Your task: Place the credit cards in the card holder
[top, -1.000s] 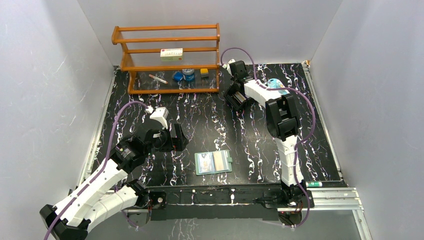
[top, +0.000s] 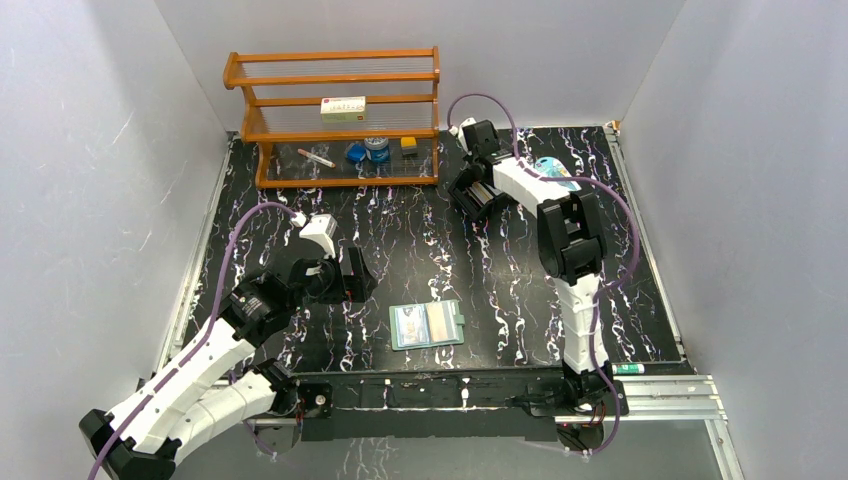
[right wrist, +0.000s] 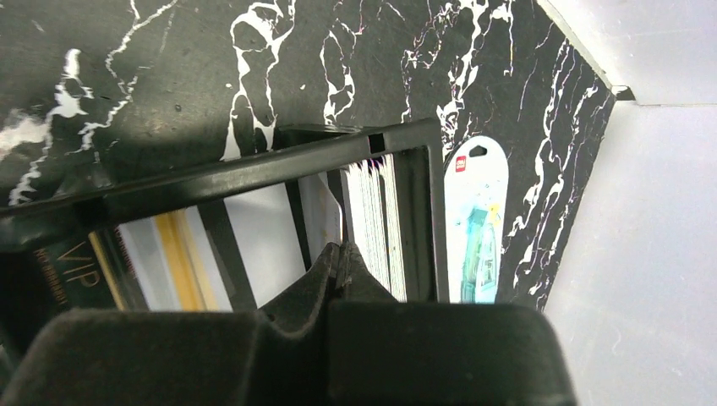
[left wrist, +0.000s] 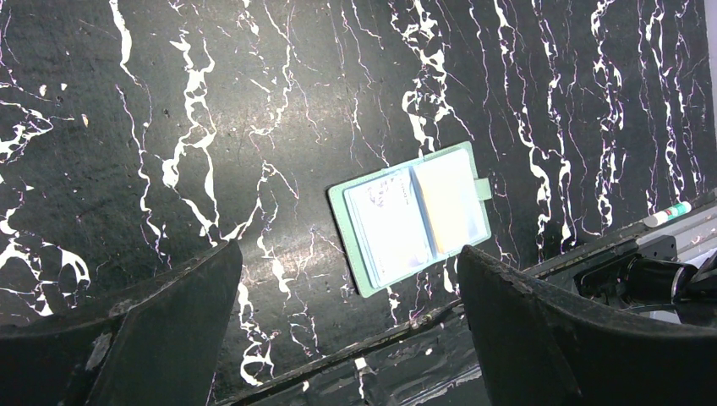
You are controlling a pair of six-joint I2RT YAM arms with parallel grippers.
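A mint-green card holder (left wrist: 389, 224) lies open at the front middle of the table, pale cards in its sleeves; it also shows in the top view (top: 427, 325). A black box (right wrist: 211, 173) at the back right holds several cards (right wrist: 376, 228), white, yellow and a dark VIP one. My right gripper is shut inside that box among the cards; whether anything thin is between its tips is hard to tell. My left gripper (top: 357, 275) stands open at the middle left, above the table and facing the card holder's side, nothing between its fingers.
A wooden rack (top: 335, 181) with small items stands at the back left. A blister pack (right wrist: 473, 211) lies right of the box. A green-white tube (left wrist: 668, 215) is at the front right edge. The middle table is mostly clear.
My right arm has shifted slightly to the right at the black box in the top view. The left arm and card holder have not moved.
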